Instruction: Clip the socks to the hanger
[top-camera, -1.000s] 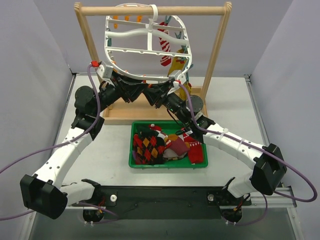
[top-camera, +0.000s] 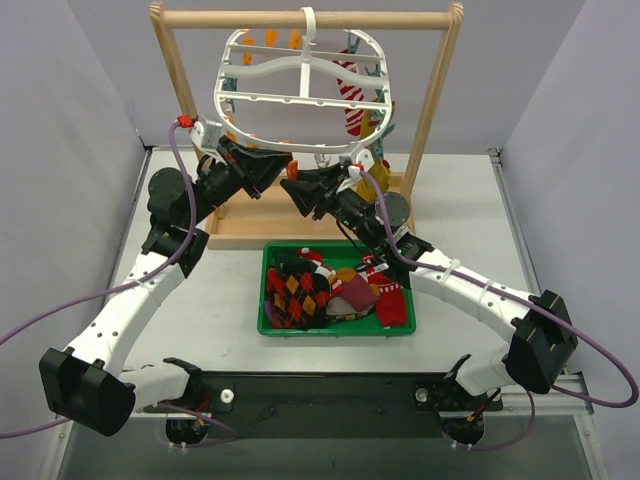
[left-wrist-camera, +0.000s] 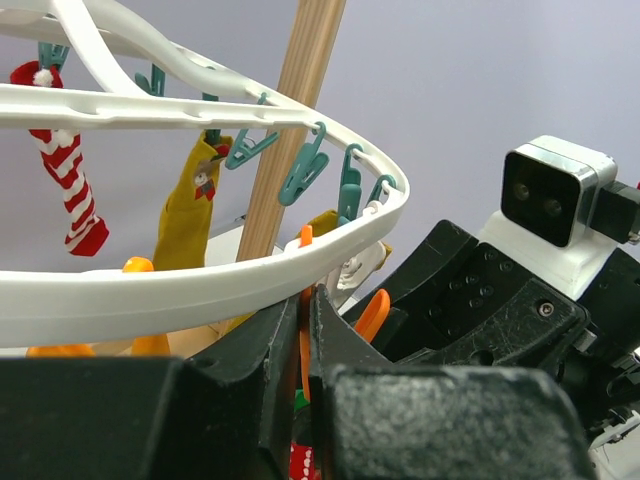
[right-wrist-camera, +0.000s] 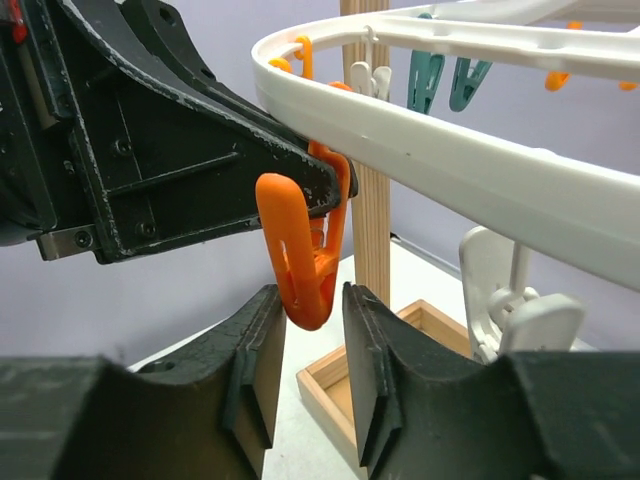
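Observation:
A white clip hanger (top-camera: 300, 97) hangs from a wooden frame; a striped sock (left-wrist-camera: 70, 175) and a yellow sock (left-wrist-camera: 185, 210) hang from its clips. Both grippers meet at the front of its rim. My left gripper is shut on an orange clip (right-wrist-camera: 295, 250) just under the rim. My right gripper has its fingertips shut at the lower end of that clip, facing the left gripper.
A green tray (top-camera: 340, 330) full of socks sits below on the white table, in front of a wooden box (top-camera: 235, 240). The table is clear at both sides of the tray.
The hanger has shifted slightly to the right, and the striped sock with it. The left gripper has moved a little left, and the orange clip shows more between the two grippers.

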